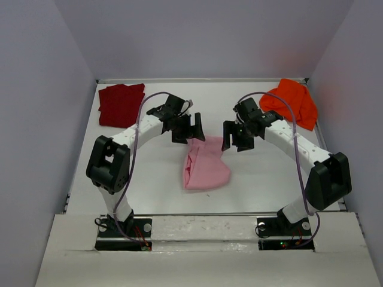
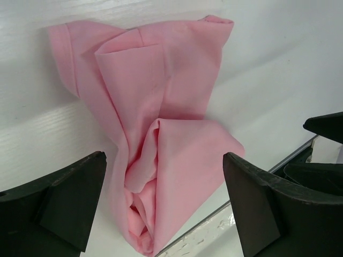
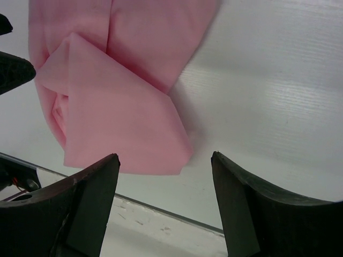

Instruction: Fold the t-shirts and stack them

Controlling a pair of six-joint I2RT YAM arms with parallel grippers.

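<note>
A pink t-shirt [image 1: 204, 170] lies in a loose bundle at the table's centre, with a lengthwise roll along one side, as the left wrist view [image 2: 187, 176] shows. My left gripper [image 1: 188, 133] is open over its back left part, fingers apart with nothing between them. My right gripper [image 1: 237, 136] hangs open just off its back right corner. In the right wrist view the shirt's flat front flap [image 3: 123, 123] lies clear of the fingers.
A dark red folded shirt [image 1: 119, 106] lies at the back left, an orange one [image 1: 290, 98] at the back right. The table [image 1: 108, 185] is bare on either side of the pink shirt.
</note>
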